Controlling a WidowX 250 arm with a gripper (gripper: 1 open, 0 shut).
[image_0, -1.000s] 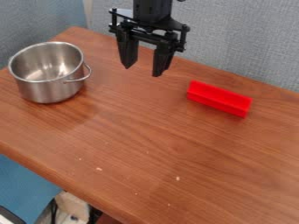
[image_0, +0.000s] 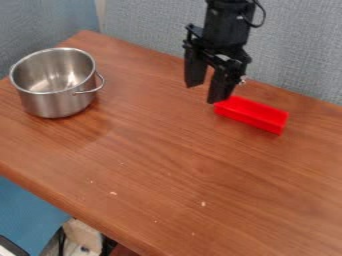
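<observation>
My black gripper (image_0: 207, 84) hangs at the upper middle, open, with its fingers apart and nothing seen between them. Its right finger is just above the left end of a red bar (image_0: 250, 114), which lies on the wooden table. Whether they touch I cannot tell. A steel pot (image_0: 54, 95) with a wire handle stands at the left of the table.
The wooden table (image_0: 160, 180) is clear across the middle and front. Grey padded walls (image_0: 307, 50) rise behind it. A blue floor (image_0: 27, 210) shows beyond the left front edge.
My gripper has moved to the right and down, from the back middle of the table to the red bar's left end. The pot and bar have not moved.
</observation>
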